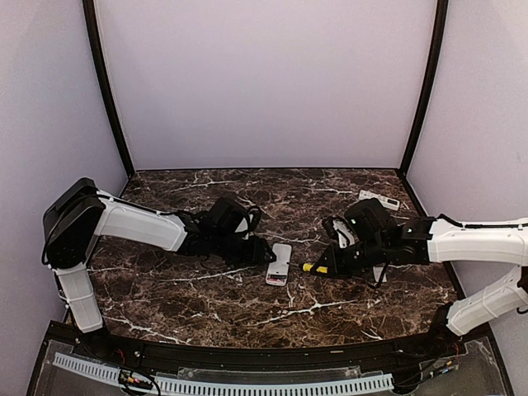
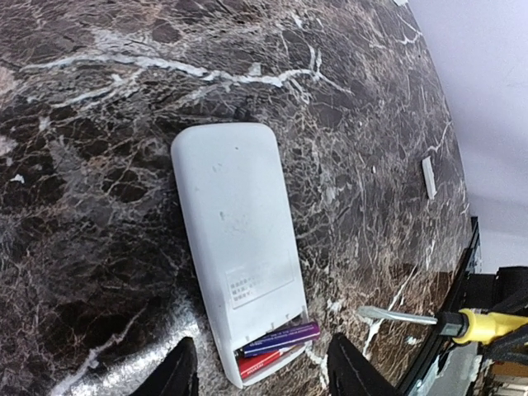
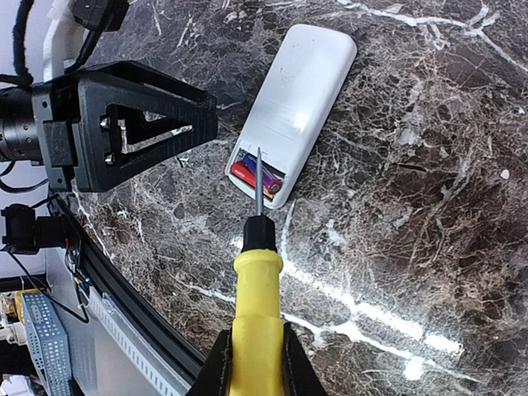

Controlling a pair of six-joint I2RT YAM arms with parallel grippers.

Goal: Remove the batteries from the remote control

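The white remote control (image 1: 280,254) lies back up on the marble table between the two arms, its battery compartment uncovered at the near end. In the left wrist view, a purple battery (image 2: 285,337) lies tilted with one end raised over the compartment's edge, and a red battery (image 2: 261,364) sits lower beside it. My left gripper is open, its fingers apart at the compartment end and nothing held between them. My right gripper is shut on the yellow handle of a screwdriver (image 3: 257,301), whose thin metal tip points toward the remote, clear of it in the top view.
A small white piece (image 1: 379,273), perhaps the battery cover, lies beside the right arm. Farther back on the right is another white remote-like object (image 1: 379,200). Bare marble (image 1: 214,309) stretches in front of the remote.
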